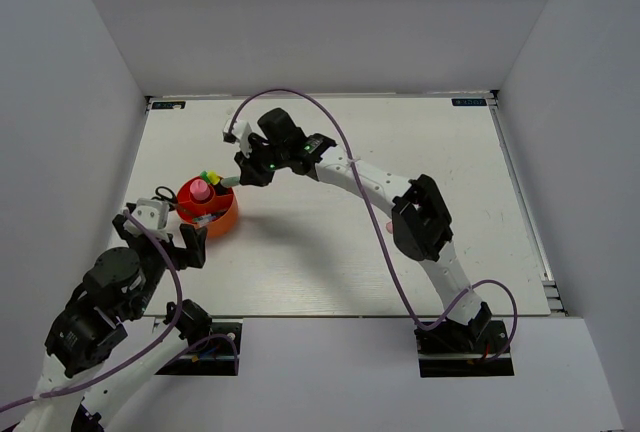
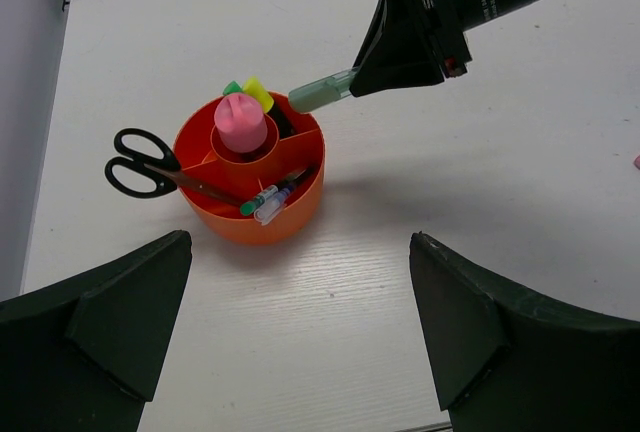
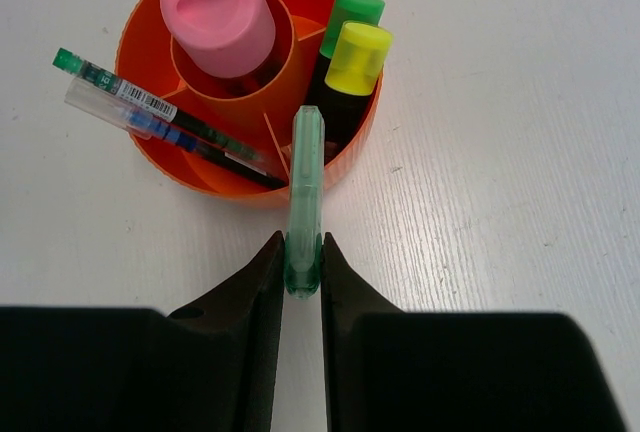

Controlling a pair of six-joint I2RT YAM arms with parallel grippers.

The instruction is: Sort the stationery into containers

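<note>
My right gripper is shut on a translucent green stick-like piece [image 3: 306,177], held at one end. Its free end reaches over the rim of the round orange organizer [image 2: 263,234], beside the compartment with the green-capped marker [image 3: 352,14] and yellow-capped marker [image 3: 360,57]. A pink item [image 2: 240,122] fills the organizer's centre cup. Two pens [image 3: 160,112] lean in the front compartment, and black-handled scissors [image 2: 150,164] stick out on the left. Open and empty, my left gripper hangs on the near side of the organizer.
A small pink object [image 1: 390,227] lies on the table at the right, partly hidden by the right arm. White table surface [image 1: 300,262] is otherwise clear in front of and right of the organizer. Grey walls stand around the table.
</note>
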